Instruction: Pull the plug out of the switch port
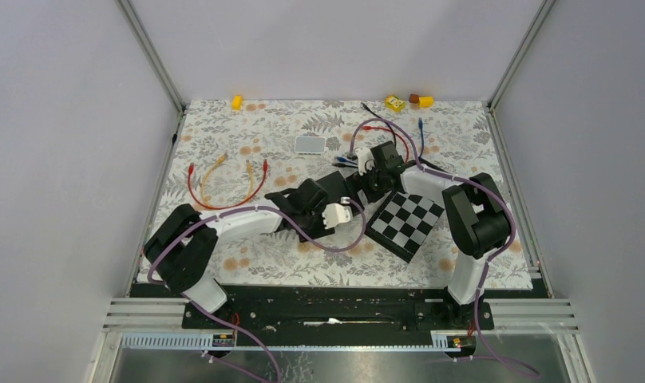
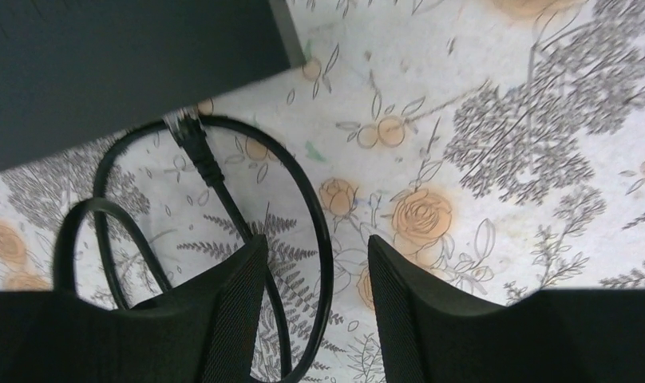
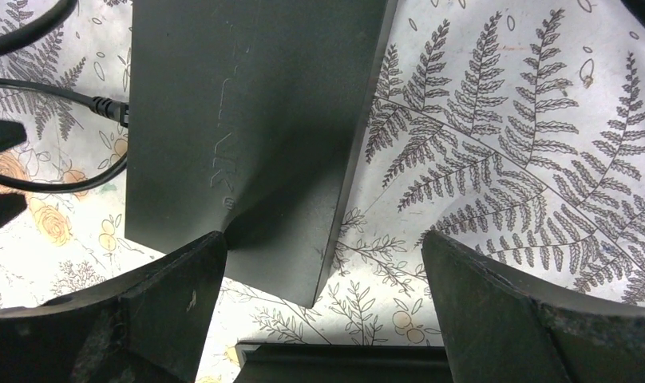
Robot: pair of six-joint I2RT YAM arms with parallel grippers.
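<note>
A flat dark switch box point(image 3: 255, 120) lies on the floral table, partly hidden between the arms in the top view. A black plug with its cable sits at the box's edge; it also shows in the right wrist view point(image 3: 110, 109). My left gripper stands open, its fingers below the plug over the cable. My right gripper is open over the box's corner, one finger over the dark surface, the other over bare table.
A checkerboard point(image 1: 405, 223) lies right of centre. Coloured cables point(image 1: 227, 183) lie at left and back right. A white pad point(image 1: 310, 144) and small yellow blocks point(image 1: 395, 103) lie toward the back.
</note>
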